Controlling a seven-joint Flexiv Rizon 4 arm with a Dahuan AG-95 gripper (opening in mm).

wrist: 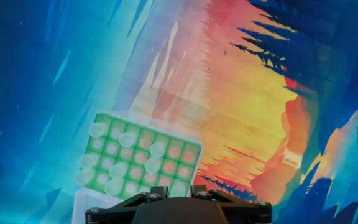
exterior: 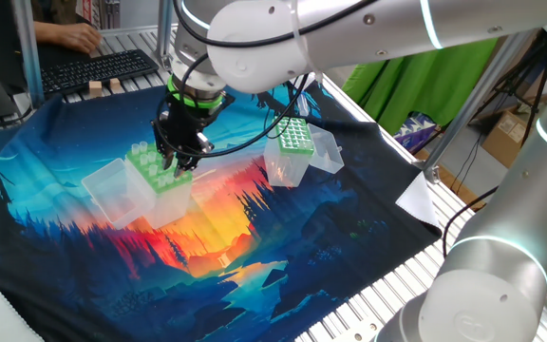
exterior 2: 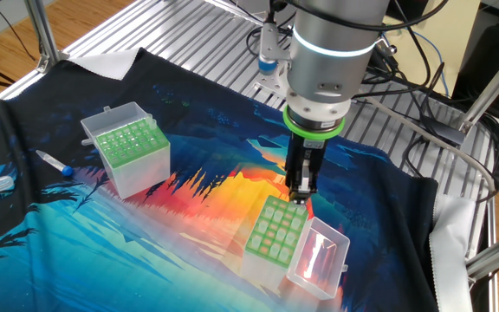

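My gripper hangs fingers-down at one end of a box with a green tube rack (wrist: 143, 155). In the wrist view its two fingertips stand apart, with a pale round tube top at or just beyond the gap; contact cannot be told. Several clear tubes (wrist: 157, 149) stick up from this rack, while other holes look empty. The same rack (exterior 2: 277, 227) lies beneath the gripper (exterior 2: 301, 199) in exterior view 2. A second box with a green rack (exterior 2: 132, 143) stands apart from it; its holes seem mostly empty.
Each box has a clear lid hinged open, one (exterior 2: 320, 258) beside the near rack. A pen (exterior 2: 56, 163) lies by the second box. The printed cloth (exterior: 240, 275) is otherwise largely clear. A person's hand (exterior: 79, 38) rests near a keyboard (exterior: 98, 68).
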